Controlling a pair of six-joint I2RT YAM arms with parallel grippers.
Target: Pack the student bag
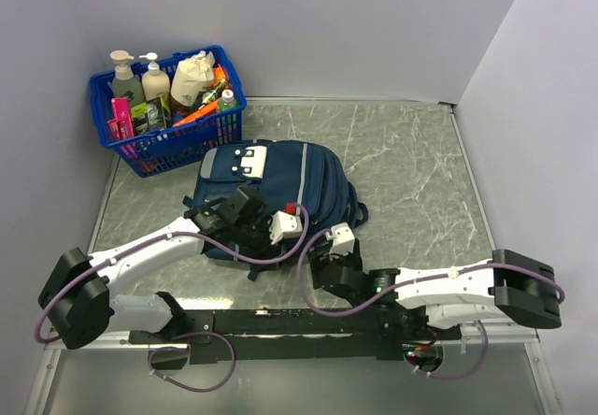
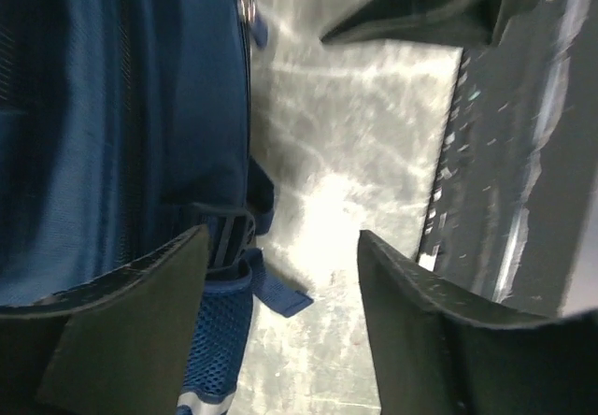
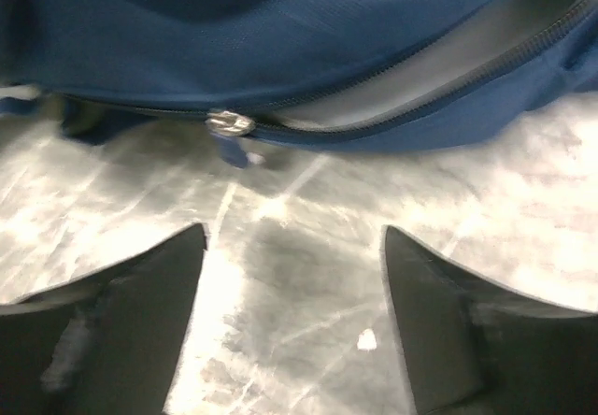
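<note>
The navy backpack [image 1: 308,177] lies flat in the middle of the worktop. My left gripper [image 1: 274,250] is over its lower edge, part open; in the left wrist view its fingers [image 2: 140,331] are beside the dark fabric and a strap, with nothing clearly held. My right gripper [image 1: 327,267] stands open just below the bag's lower right. In the right wrist view, a zipper pull [image 3: 230,125] on the bag's edge lies beyond the open fingers [image 3: 121,321], over bare worktop.
A blue basket [image 1: 168,158] of bottles, packets and other items sits at the back left. The worktop [image 1: 411,163] is clear on the right. Walls border the back and sides.
</note>
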